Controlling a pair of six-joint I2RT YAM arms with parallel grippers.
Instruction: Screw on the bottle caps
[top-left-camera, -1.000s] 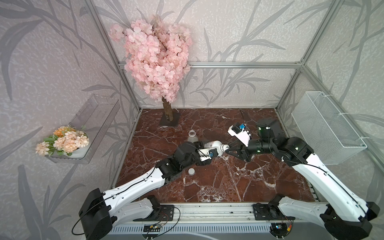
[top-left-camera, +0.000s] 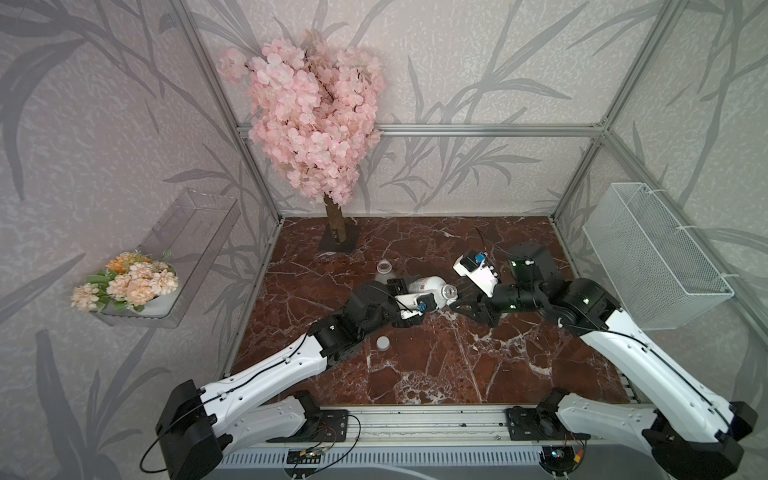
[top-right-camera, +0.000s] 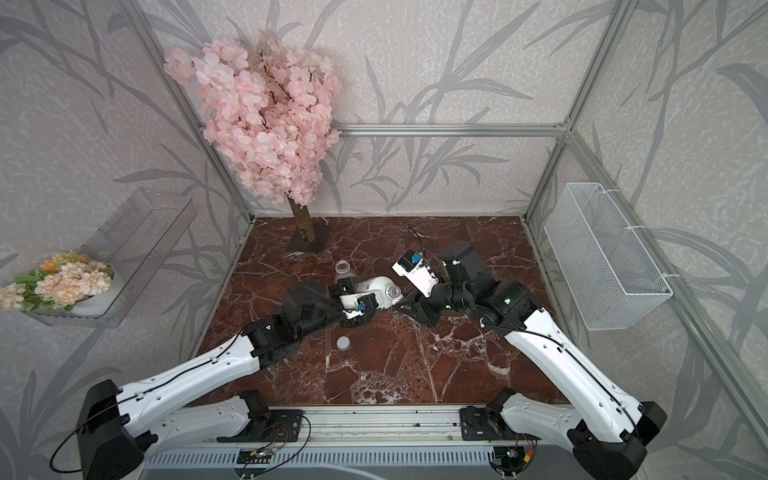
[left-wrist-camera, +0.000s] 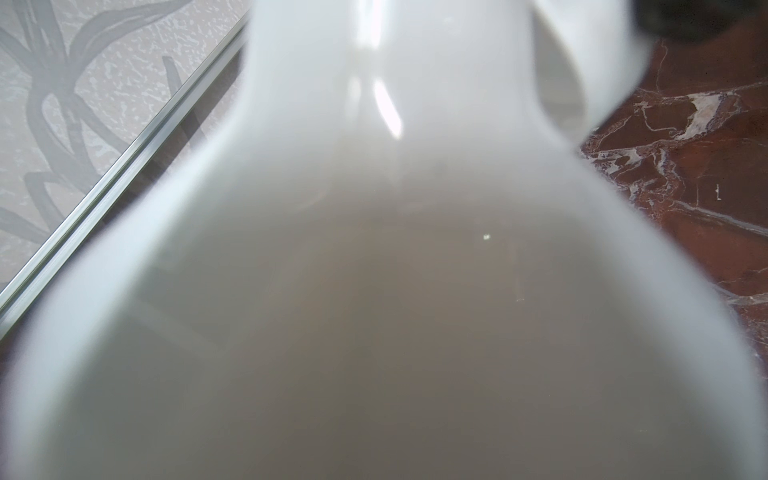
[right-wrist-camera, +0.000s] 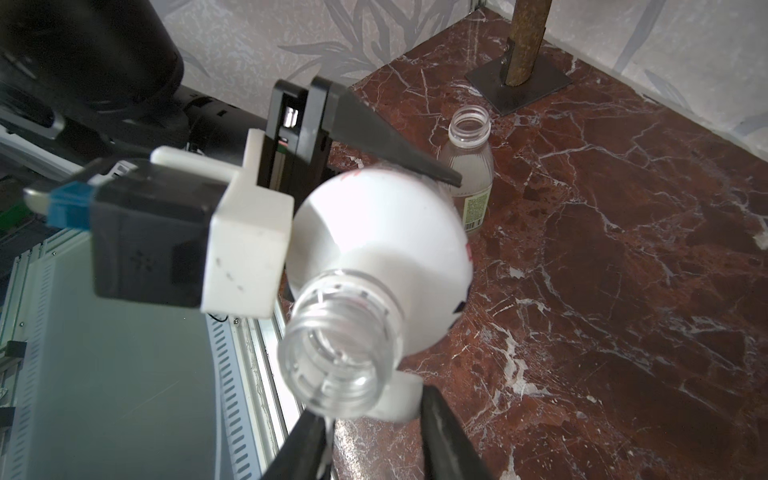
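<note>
My left gripper is shut around a white bottle lying on its side above the table, its clear open mouth facing my right gripper. In the left wrist view the bottle body fills most of the picture. My right gripper is close below the mouth, fingers apart. A white cap shows beside the right fingertip, partly hidden behind the neck; whether both fingers touch it is unclear. Another cap lies on the table. An uncapped bottle stands behind my left gripper.
The flower tree's base is at the back left of the marble table. A clear shelf hangs on the left wall and a white mesh basket on the right. Front and right tabletop look free.
The right gripper has shifted slightly left. White covered the mouth earlier; now its open ring shows. The left arm has barely moved.
</note>
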